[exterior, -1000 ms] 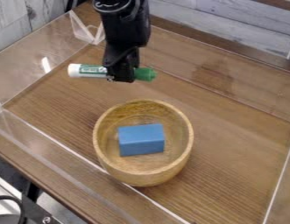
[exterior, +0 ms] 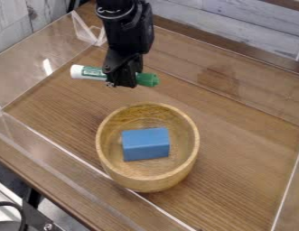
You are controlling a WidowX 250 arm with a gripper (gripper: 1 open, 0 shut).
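Note:
My black gripper [exterior: 124,74] hangs in the upper middle of the camera view, shut on a white and green tube [exterior: 92,72] that it holds roughly level above the wooden surface. A round tan bowl [exterior: 180,165] sits below it, nearer the viewer, with a blue block [exterior: 145,143] lying inside.
Bare wooden surface [exterior: 242,131] spreads to the right and left of the bowl. Pale walls or edges border it at the back and left. A dark cable runs at the lower left corner.
My gripper and the tube have shifted very slightly over the last second; the bowl and block are unmoved.

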